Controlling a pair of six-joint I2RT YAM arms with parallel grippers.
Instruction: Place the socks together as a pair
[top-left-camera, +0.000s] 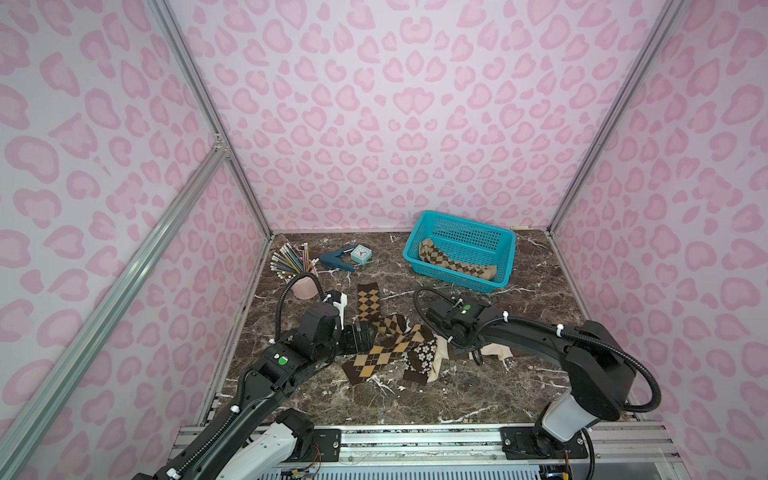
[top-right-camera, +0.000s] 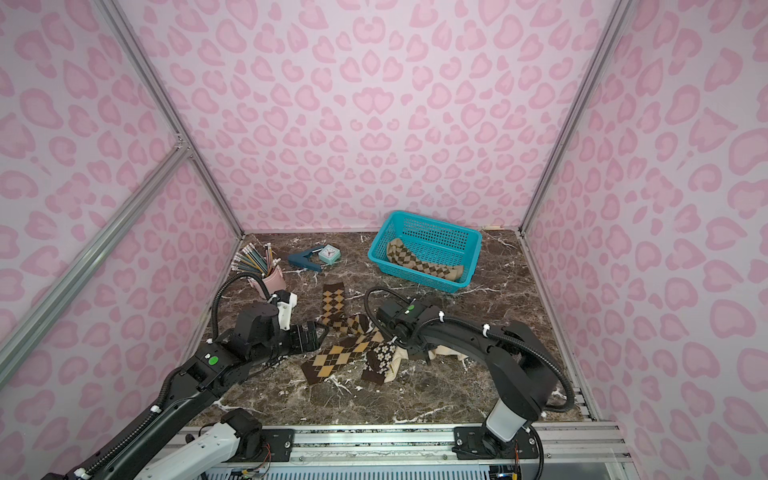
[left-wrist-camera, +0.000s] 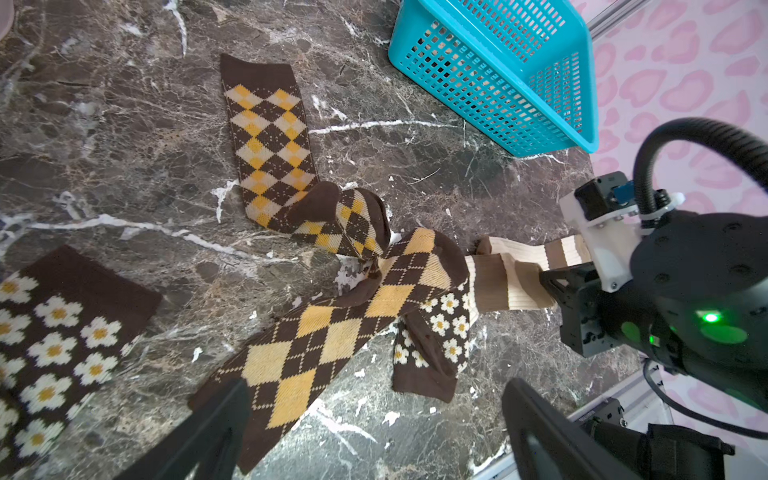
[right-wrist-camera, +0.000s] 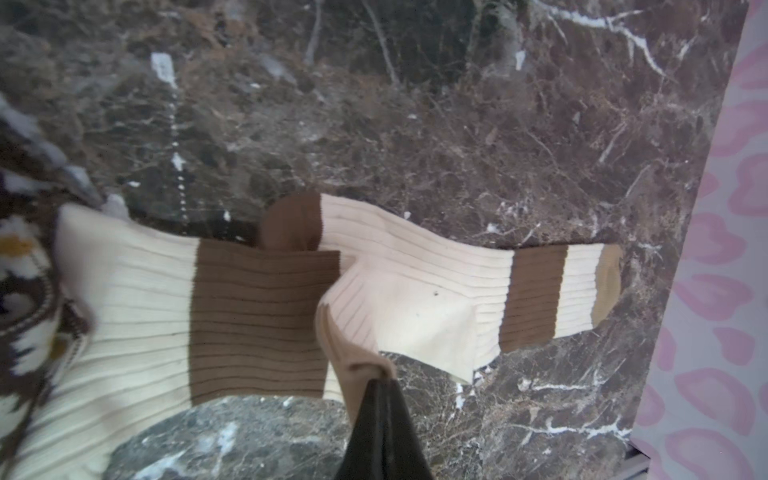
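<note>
Several socks lie on the marble table: a brown argyle sock (left-wrist-camera: 269, 150), a larger diamond sock (left-wrist-camera: 318, 344), daisy socks (left-wrist-camera: 56, 344) and two cream-and-brown striped socks (right-wrist-camera: 256, 316) (right-wrist-camera: 416, 264), which overlap at the right. My right gripper is shut over the striped socks, with a folded cream edge of sock at its fingertips; whether that edge is pinched is hard to tell. My left gripper is open above the socks at the left, nothing between its fingers.
A blue basket (top-left-camera: 494, 276) holding another argyle sock stands at the back right. A pencil cup (top-left-camera: 304, 288), a blue tool (top-left-camera: 336, 262) and a small mint clock (top-left-camera: 361, 255) are at the back left.
</note>
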